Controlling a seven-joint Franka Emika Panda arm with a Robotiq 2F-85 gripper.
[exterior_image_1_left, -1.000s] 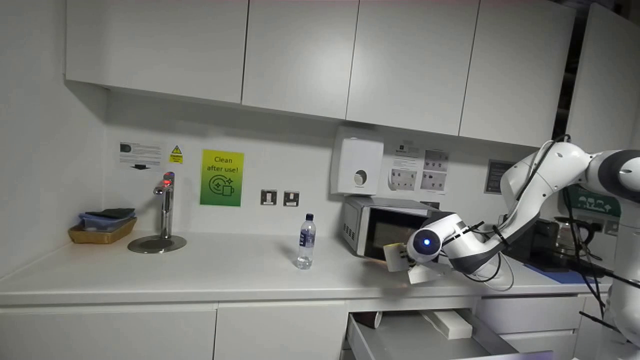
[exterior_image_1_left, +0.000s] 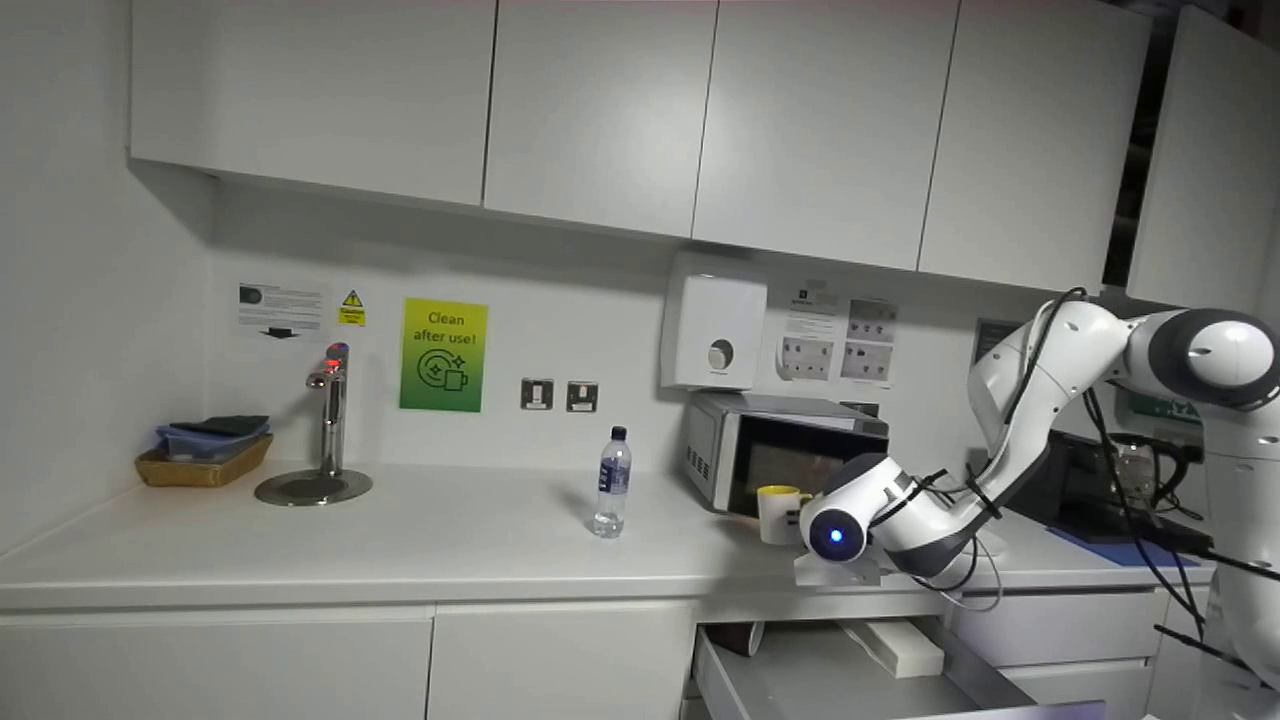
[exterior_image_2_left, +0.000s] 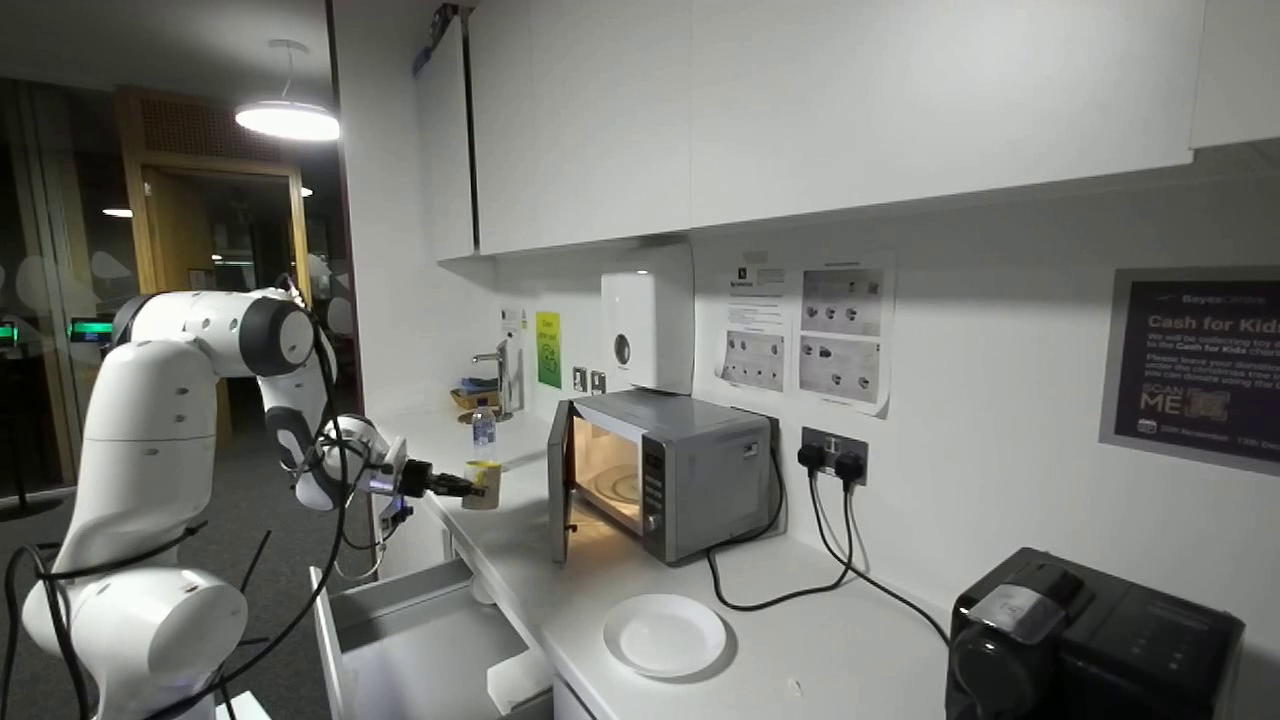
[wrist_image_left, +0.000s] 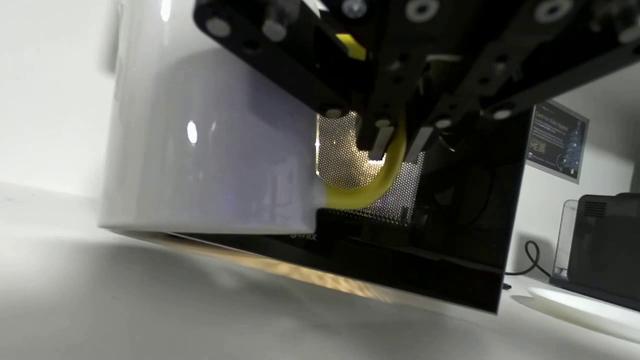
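A white mug (exterior_image_1_left: 779, 516) with a yellow inside and yellow handle is upright in front of the microwave door, over the counter. In the wrist view the mug's white wall (wrist_image_left: 210, 144) fills the left, and my gripper is shut on its curved yellow handle (wrist_image_left: 366, 195). From the second exterior view, my gripper (exterior_image_2_left: 462, 485) reaches the mug (exterior_image_2_left: 482, 490) from the side, near the counter's front edge. Whether the mug's base touches the counter is hard to tell.
The microwave (exterior_image_2_left: 708, 468) has its door (exterior_image_2_left: 560, 480) open and its inside lit. A white plate (exterior_image_2_left: 663, 634) lies on the counter nearby. Below, a drawer (exterior_image_1_left: 828, 672) is pulled out. A water bottle (exterior_image_1_left: 612, 482) stands left of the mug, with clear counter beyond.
The mug was tilted a second ago and is now upright. My arm has shifted a little to the left and lower, with the handle still in the gripper.
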